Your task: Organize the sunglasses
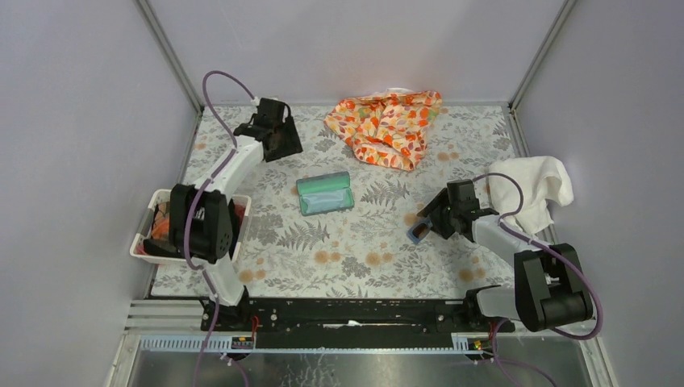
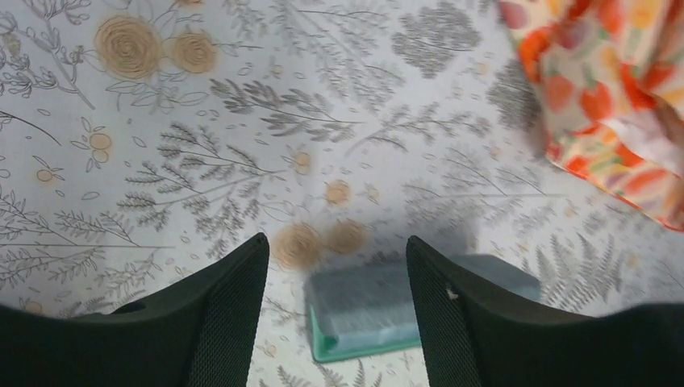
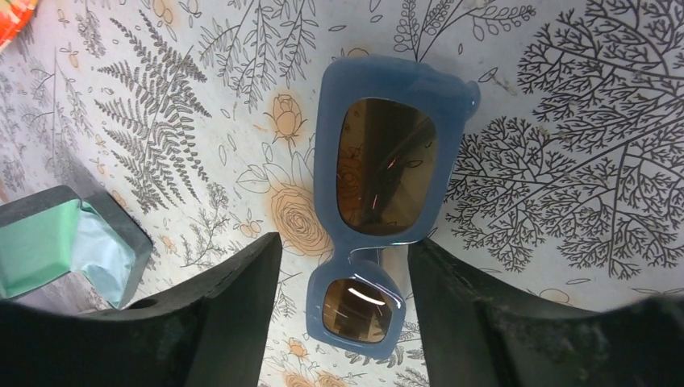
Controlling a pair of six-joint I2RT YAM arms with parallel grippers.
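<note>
Blue-framed sunglasses with brown lenses (image 3: 387,173) are tipped up at my right gripper, one end raised off the patterned tabletop. In the right wrist view my right gripper hovers around their bridge, its fingers part open and one on each side; contact does not clearly show. From above, the right gripper (image 1: 431,218) covers part of the sunglasses (image 1: 418,231). A green glasses case (image 1: 325,194) stands with its lid raised, a light blue cloth inside it. Behind and left of the case is my left gripper (image 1: 292,145), open and empty; in the left wrist view the case (image 2: 371,306) shows beyond its fingers (image 2: 242,282).
An orange flowered cloth (image 1: 387,129) lies crumpled at the back. White cloth (image 1: 528,193) hangs over the right edge. A white basket (image 1: 137,246) with assorted things sits at the left, under the left arm. The table's middle front is clear.
</note>
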